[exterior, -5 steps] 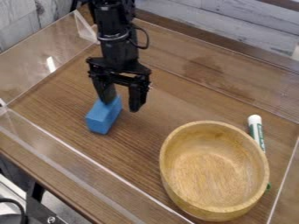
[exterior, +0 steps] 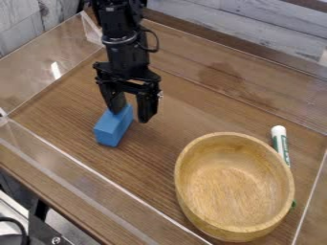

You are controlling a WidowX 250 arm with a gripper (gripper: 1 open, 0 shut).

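Note:
The black robot arm hangs from the upper middle, its gripper (exterior: 129, 107) low over the wooden table, fingers apart. A blue block (exterior: 111, 129) lies just below the gripper's left side, its upper end close to or under the left finger; whether they touch I cannot tell. Nothing shows held between the fingers.
A large tan oval bowl (exterior: 234, 187) fills the lower right. A white marker-like stick with green (exterior: 280, 146) lies at the far right. The table around the block and the back right is clear.
My gripper has shifted very slightly; the block and the other things look unmoved.

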